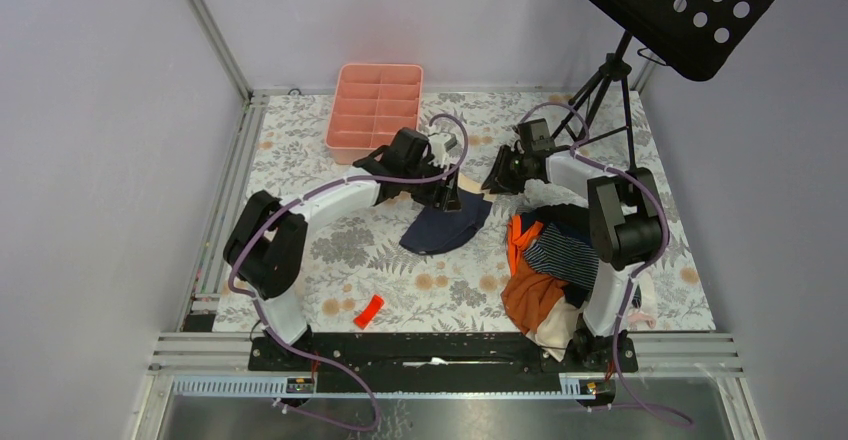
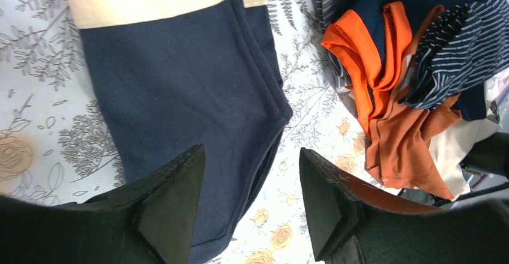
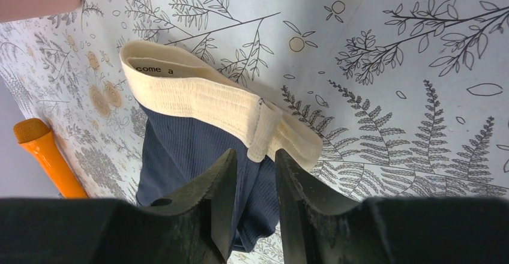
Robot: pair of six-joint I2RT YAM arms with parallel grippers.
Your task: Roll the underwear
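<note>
The navy underwear with a cream waistband lies folded on the floral mat. My left gripper is open above it, the navy body beneath and between its fingers, none held. My right gripper is low at the waistband's right end, fingers part open on either side of a narrow folded strip of cream band; whether it touches the cloth I cannot tell.
A pink divided bin stands at the back. A pile of clothes lies at the right, a black stand behind it. A red object lies near the front edge.
</note>
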